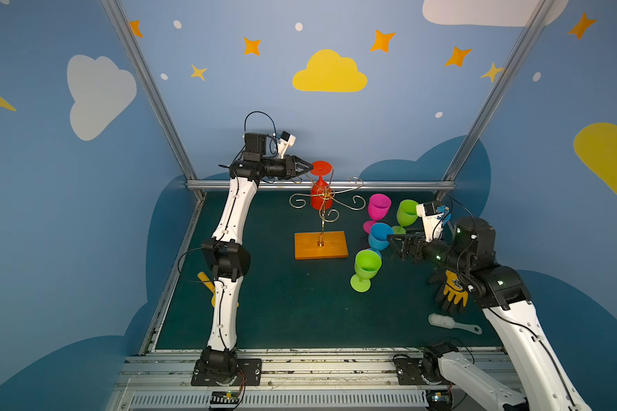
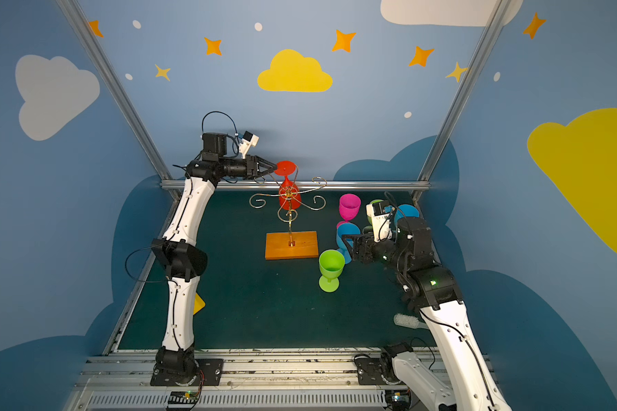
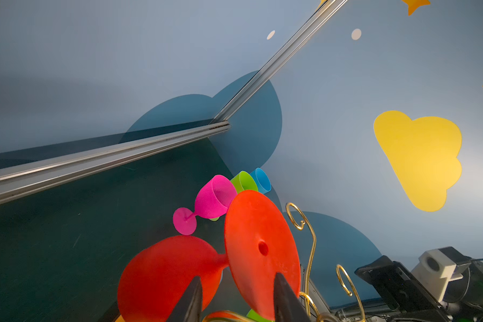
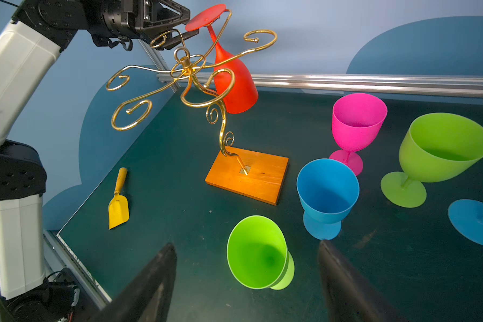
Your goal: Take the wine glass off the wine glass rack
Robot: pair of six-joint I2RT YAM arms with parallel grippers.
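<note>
A red wine glass [image 1: 321, 198] hangs upside down on the gold rack [image 4: 198, 67], which stands on a wooden base [image 1: 312, 245]. My left gripper is at the glass's round foot [image 3: 257, 236], fingertips at its left edge in the top views; whether they grip it is unclear. My right gripper stands open with nothing between its fingers, above the glasses at the right.
Green [image 4: 257, 252], blue [image 4: 327, 193] and pink [image 4: 358, 120] glasses stand right of the rack, with another green one [image 4: 434, 150]. A yellow scoop [image 4: 118, 209] lies left; a glove [image 1: 456, 291] and brush [image 1: 452, 322] lie right.
</note>
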